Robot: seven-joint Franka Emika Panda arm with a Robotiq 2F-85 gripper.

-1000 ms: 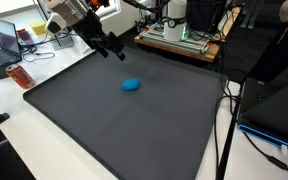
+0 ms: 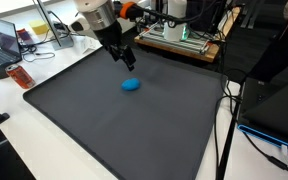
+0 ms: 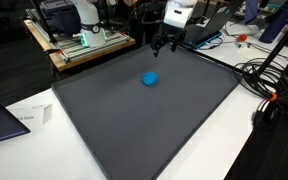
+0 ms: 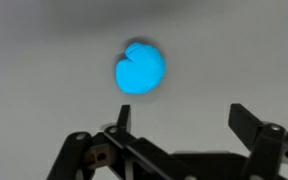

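A bright blue, roundish, soft-looking object (image 2: 131,84) with a notch in its edge lies alone on the dark grey board (image 2: 114,115). In exterior view 2 this blue object (image 3: 149,78) is in the upper middle of the board. My gripper (image 2: 125,60) is beyond it, above the board and apart from it. The wrist view has the blue object (image 4: 140,69) above and left of the gap between my open fingers. Nothing is held.
An orange-red can (image 2: 20,76) stands off the board's left corner, near a laptop (image 2: 9,38). Cables (image 3: 262,75) run along the board's side. A wooden-edged tray (image 3: 79,48) with assorted things stands behind. Most of the board is bare.
My gripper and arm have shifted a little to the right in exterior view 1, and the arm's lower part looks more upright. The blue object has stayed in place.
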